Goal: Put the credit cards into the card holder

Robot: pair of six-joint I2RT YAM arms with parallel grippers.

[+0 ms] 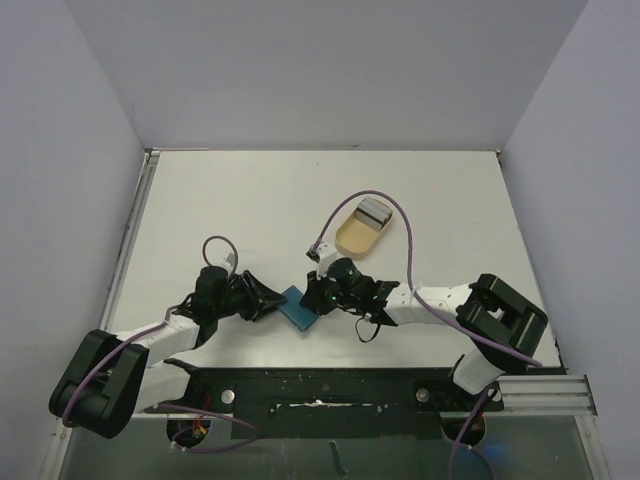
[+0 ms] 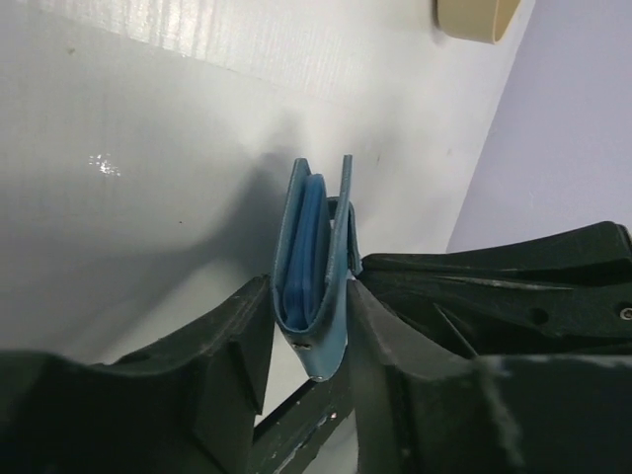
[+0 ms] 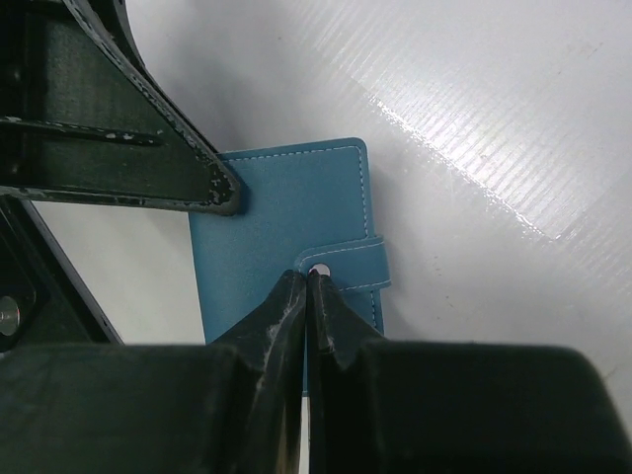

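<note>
The blue card holder (image 1: 299, 309) is between my two grippers near the table's front. My right gripper is shut on it at the stitched face, beside the small flap. In the left wrist view the holder (image 2: 316, 267) stands edge-on with its outer walls parted and blue layers inside. My left gripper has its fingers on either side of the holder's lower end; whether they grip it cannot be told. One left finger (image 3: 188, 168) overlaps the holder's upper left corner in the right wrist view. Grey-white cards (image 1: 373, 212) seem to lie in the tan tray.
The tan tray (image 1: 354, 238) stands behind my right arm, toward the back right. Much of the white table (image 1: 230, 190) is bare at the back and left. Both forearms cross the front, with purple cables arching over them.
</note>
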